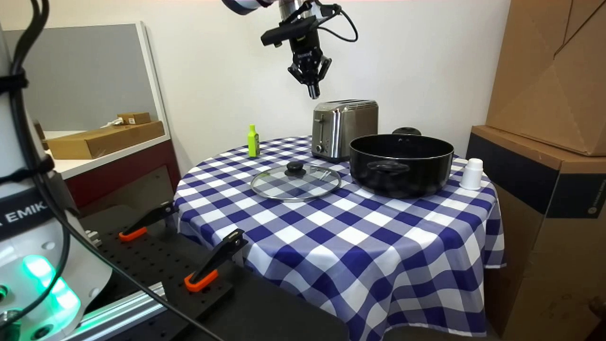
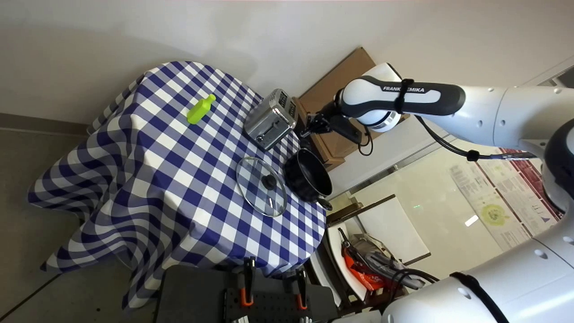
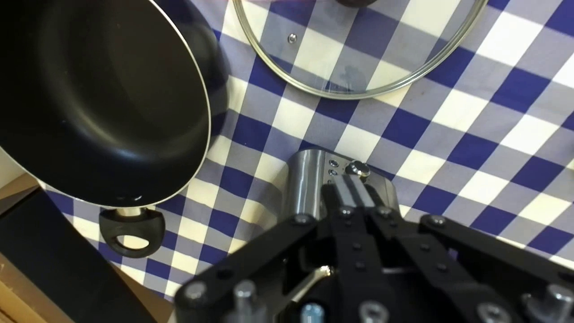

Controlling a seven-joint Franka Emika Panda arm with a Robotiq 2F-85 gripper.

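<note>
A silver toaster stands at the back of the table, its control side with a lever toward the front left. In exterior view 1 my gripper hangs just above the toaster's front top edge, fingers pointing down. The wrist view shows the gripper shut, its fingertips together and nothing visible between them. Beneath them, part of the toaster with its knob shows; the gripper hides the rest.
Right of the toaster sits a black pot, with its glass lid lying to the left. A green bottle and a white cup stand near the table's edges. The front of the checked cloth is clear.
</note>
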